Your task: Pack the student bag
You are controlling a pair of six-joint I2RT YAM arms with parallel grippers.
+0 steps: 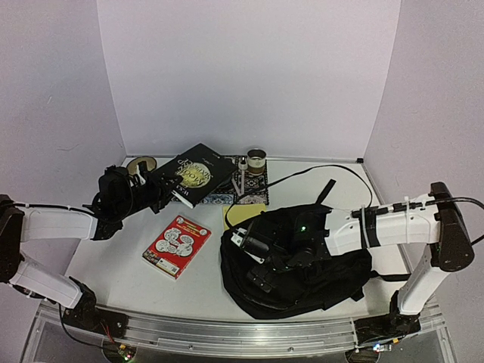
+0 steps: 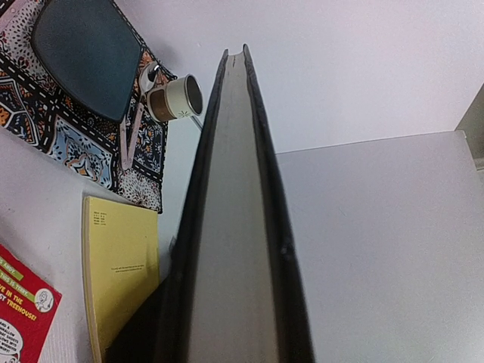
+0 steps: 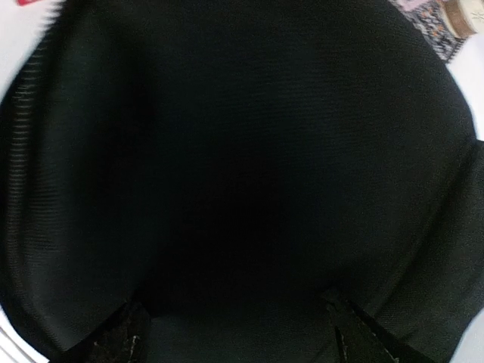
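Observation:
My left gripper (image 1: 168, 186) is shut on a black book (image 1: 198, 172) with a gold title, held above the back of the table. In the left wrist view the page edges of the book (image 2: 233, 227) fill the middle and my left fingers are hidden. The black student bag (image 1: 253, 299) lies at front right. Over its left half hangs my right gripper (image 1: 262, 277). Dark cloth of the bag (image 3: 257, 151) fills the right wrist view, and the right fingers (image 3: 125, 333) stand wide apart at the bottom edge, with no object visible between them. Whether they touch the cloth, I cannot tell.
A red book (image 1: 177, 246) lies flat left of the bag. A yellow book (image 2: 121, 265) is partly behind the bag. On the patterned cloth (image 1: 261, 189) at the back stand a cup (image 1: 256, 161) and a dark rounded object (image 2: 87, 57). Another round container (image 1: 141, 164) sits at back left.

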